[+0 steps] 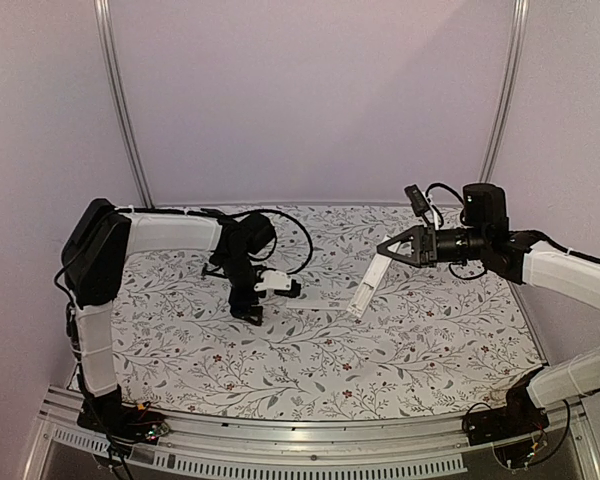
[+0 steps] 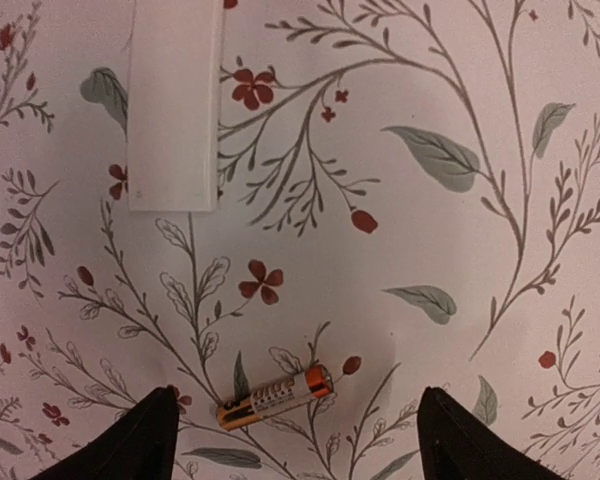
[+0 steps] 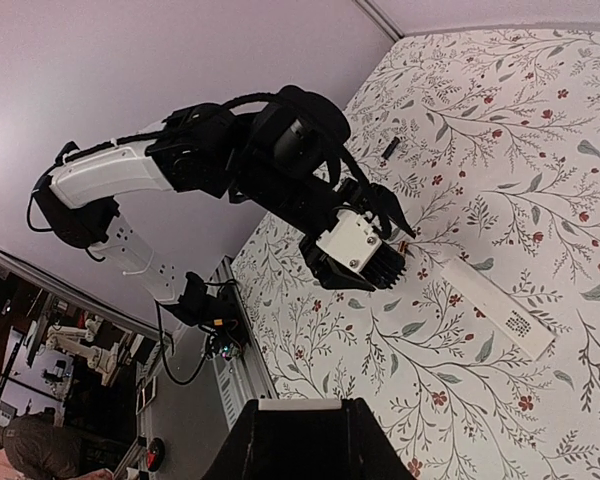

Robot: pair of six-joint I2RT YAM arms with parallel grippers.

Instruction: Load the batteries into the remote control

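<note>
A white remote body (image 1: 368, 285) hangs tilted from my right gripper (image 1: 400, 245), which is shut on it; in the right wrist view that gripper fills the bottom middle. An orange-and-black battery (image 2: 275, 398) lies on the floral surface between the fingertips of my left gripper, which is open above it and holds nothing. A flat white cover lies beside the battery, also seen toward the right of the right wrist view (image 3: 495, 305). A second battery (image 3: 390, 148), dark, lies farther off, behind the left arm in that view.
The floral table (image 1: 330, 370) is otherwise mostly clear, with free room at the front and back. Pale walls stand at the back and both sides, and a metal rail (image 1: 280, 440) runs along the front edge.
</note>
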